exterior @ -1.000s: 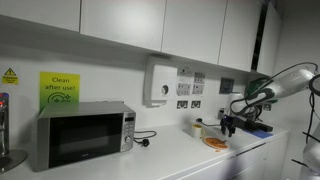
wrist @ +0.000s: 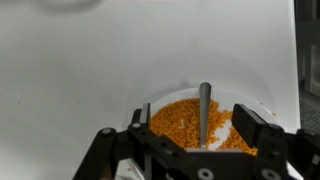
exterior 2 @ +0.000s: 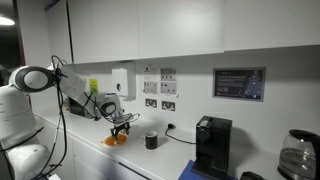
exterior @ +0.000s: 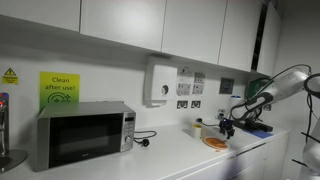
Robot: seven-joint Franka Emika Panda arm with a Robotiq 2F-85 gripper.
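Note:
A white plate filled with orange grains takes up the lower middle of the wrist view. Across the grains lies a utensil with a slim grey handle, its dark tip pointing up the picture. My gripper is part open over the plate, one finger on each side of the handle, with gaps visible. In exterior view 1 the plate looks like an orange disc near the counter's front, and my gripper is just above its right side. The lower part of the utensil is hidden behind the gripper.
A mug stands behind the plate; a coffee machine and a glass kettle are further along the counter. A microwave occupies the other end. Bare counter lies between microwave and plate.

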